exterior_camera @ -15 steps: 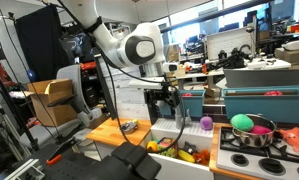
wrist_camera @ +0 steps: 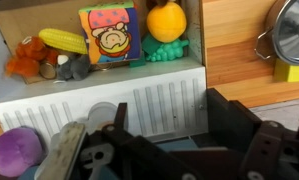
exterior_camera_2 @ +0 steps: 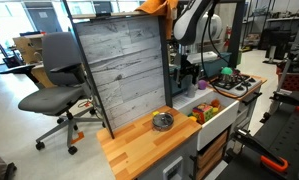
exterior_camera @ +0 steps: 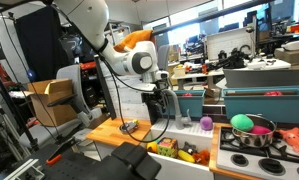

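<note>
My gripper is open in the wrist view, with a wide gap between its dark fingers and nothing seen in it. White ribbed surface lies below that gap. From outside, the gripper (exterior_camera: 157,104) hangs over the white unit, behind the toy drawer. That drawer holds a picture box (wrist_camera: 112,32), an orange fruit (wrist_camera: 167,20), a green toy (wrist_camera: 166,49), a corn cob (wrist_camera: 62,40) and a grey toy (wrist_camera: 73,67). To the left of the drawer, a metal pot (wrist_camera: 293,32) rests on the wooden counter. A purple object (wrist_camera: 17,150) is at lower left.
A stove (exterior_camera: 259,153) stands on the right, bearing a metal pot with a green ball (exterior_camera: 242,122) and a pink ball in it. Teal bins (exterior_camera: 267,105) line the back. A yellow block sits beside the metal pot (exterior_camera_2: 163,121). A grey panel wall (exterior_camera_2: 129,62) rises beside the arm.
The arm has drawn back and to the left in exterior view 1, carrying the gripper left and slightly lower. The toys, pots and stove have not visibly moved.
</note>
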